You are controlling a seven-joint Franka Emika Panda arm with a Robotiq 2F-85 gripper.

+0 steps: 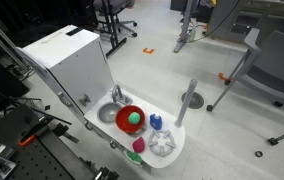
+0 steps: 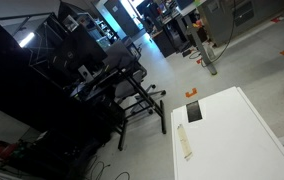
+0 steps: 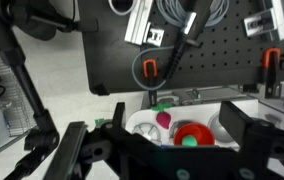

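Note:
My gripper is open at the bottom of the wrist view, its two dark fingers wide apart with nothing visible between them. Beyond them is a white toy kitchen counter. A red bowl [image 1: 123, 124] on it holds a round green item [image 1: 134, 118]. To the bowl's right lie a blue item [image 1: 156, 122] and a white burner grate [image 1: 163, 146]. A pink item [image 1: 138, 144] and another green item [image 1: 134, 157] are near the counter's front edge. Neither exterior view clearly shows the gripper.
Beside the bowl is a metal sink [image 1: 107, 112] with a faucet [image 1: 122, 96]. A white cabinet [image 1: 77, 70] rises at the counter's left, and a grey post [image 1: 187, 100] stands at its back right. In the wrist view, a dark pegboard table [image 3: 107, 60] carries tools and a coiled cable.

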